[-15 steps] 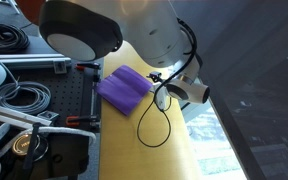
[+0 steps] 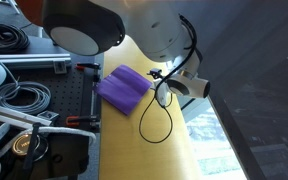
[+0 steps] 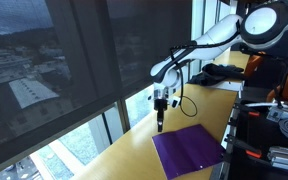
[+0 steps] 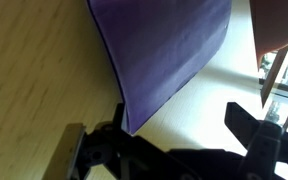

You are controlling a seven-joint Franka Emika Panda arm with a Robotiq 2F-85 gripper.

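A purple cloth (image 3: 189, 150), roughly square, lies flat on the wooden table beside my gripper (image 3: 167, 114). In exterior view 1 the same cloth (image 2: 124, 89) is partly behind the arm, and my gripper (image 2: 156, 76) is at its right edge. The wrist view shows my gripper open, its two dark fingers wide apart. One corner of the cloth (image 4: 164, 50) reaches toward the left finger; whether they touch, I cannot tell. Nothing is held between the fingers.
A black cable (image 2: 168, 128) loops from the wrist over the table. Dark cart trays (image 2: 59, 95) with coiled cables border the table on one side, and a window blind (image 3: 54, 70) on the other. Bare wood (image 3: 104, 160) lies free beside the cloth.
The large upper part of the arm has shifted very slightly in exterior view 1. The cloth looks unmoved, and the gripper remains near its edge.
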